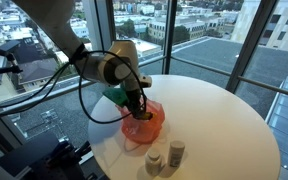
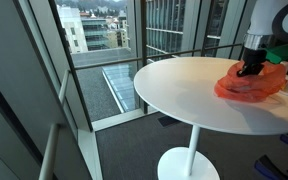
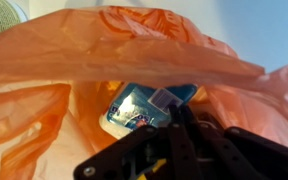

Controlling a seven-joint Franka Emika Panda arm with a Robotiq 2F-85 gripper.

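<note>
An orange translucent plastic bag (image 1: pixel 149 132) lies crumpled on the round white table, close to the arm's base; exterior view 2 shows the same bag (image 2: pixel 246 86) near the table edge. My gripper (image 1: pixel 141 114) points down into the bag. Inside it, the wrist view shows a shiny blue package (image 3: pixel 136 108) with a pale label, just ahead of the dark fingers (image 3: pixel 179 128). The gripper looks shut, and nothing shows held between its fingers. Folds of the bag hide part of the package and whatever lies beneath.
Two small containers stand on the table in front of the bag: a pale one (image 1: pixel 153 160) and a taller grey can (image 1: pixel 176 154). The right side of the white table (image 1: pixel 229 125) is bare. Tall windows surround it.
</note>
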